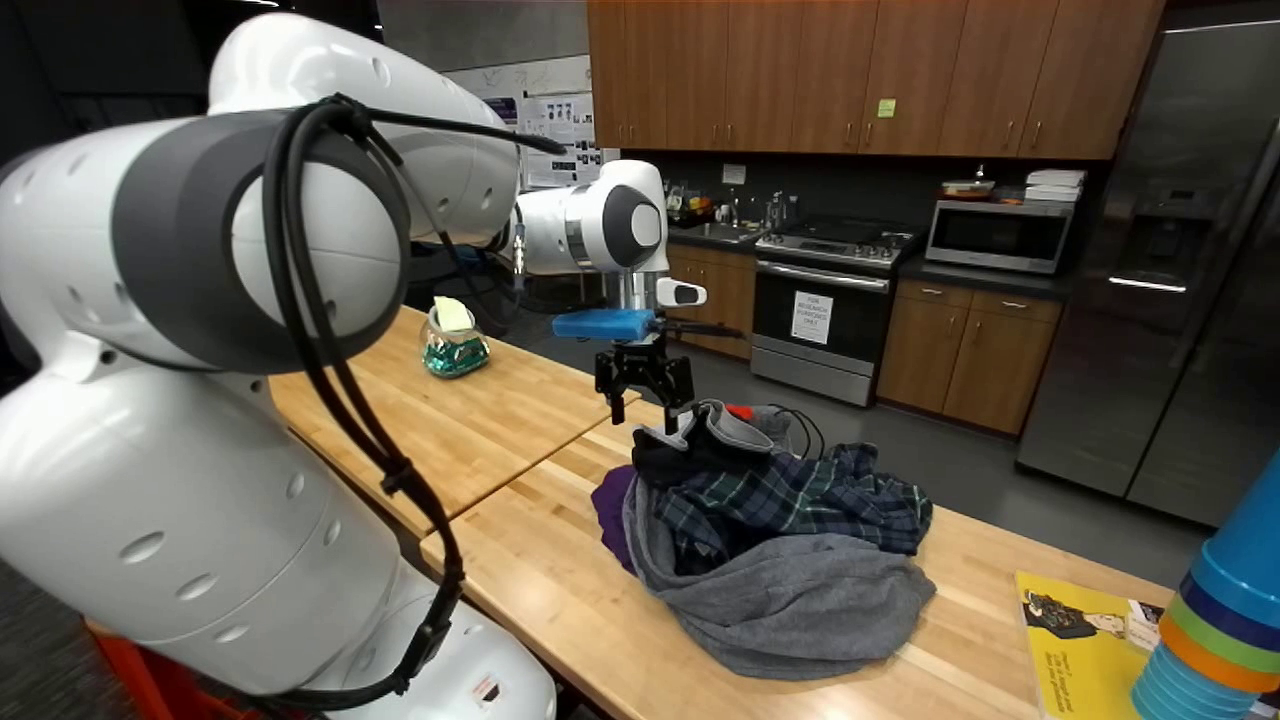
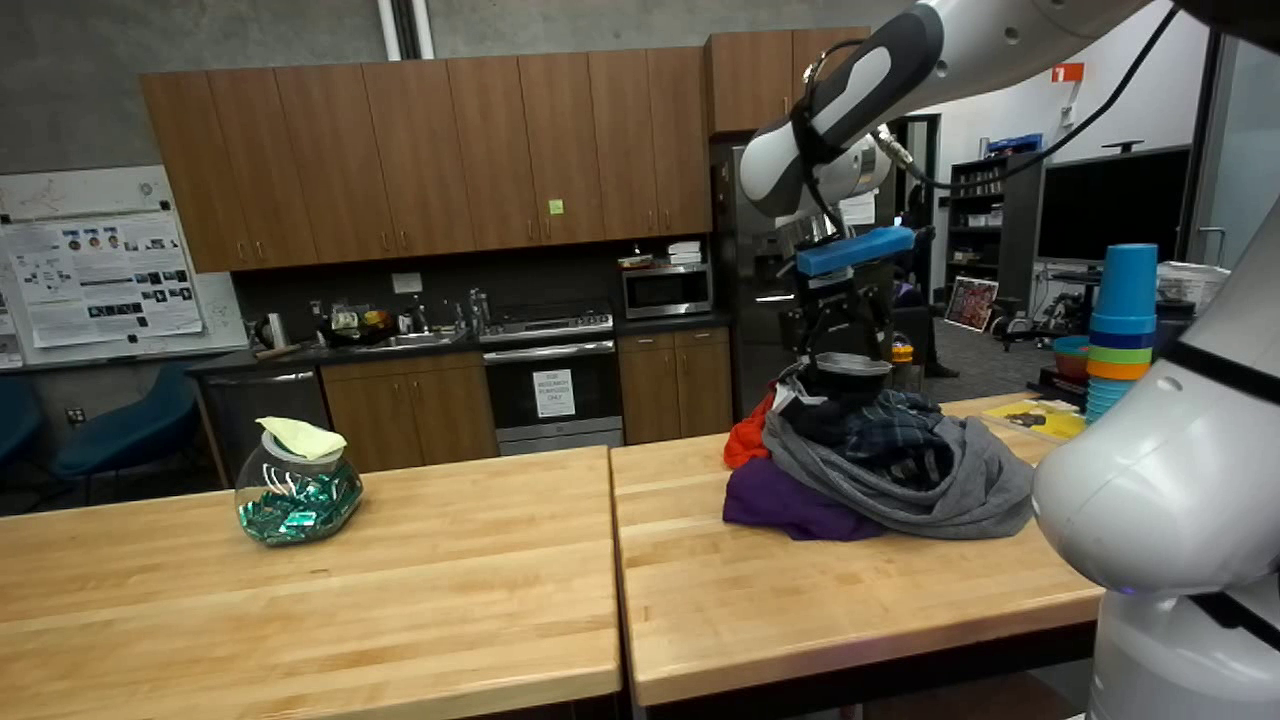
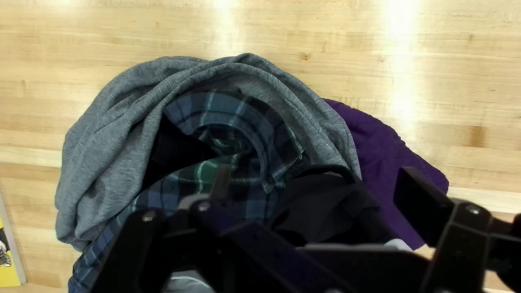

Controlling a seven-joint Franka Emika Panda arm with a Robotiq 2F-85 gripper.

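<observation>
A heap of clothes lies on the wooden table. It holds a grey garment (image 1: 798, 606), a dark plaid shirt (image 1: 828, 492), a purple cloth (image 2: 798, 504) and an orange-red piece (image 2: 749, 434). On top sits a black item (image 3: 327, 205) with a pale grey rim, nearest to my gripper (image 1: 644, 416). The gripper points down over that side of the heap, open, its fingers spread apart. Nothing is held between them. Part of the heap is hidden behind the gripper's own body in the wrist view.
A glass jar (image 2: 300, 492) of green-wrapped items stands on the other table section, which is otherwise clear. Near the heap's far end lie a yellow magazine (image 1: 1080, 660) and a stack of coloured cups (image 1: 1212, 624). Bare tabletop (image 3: 303, 29) borders the clothes.
</observation>
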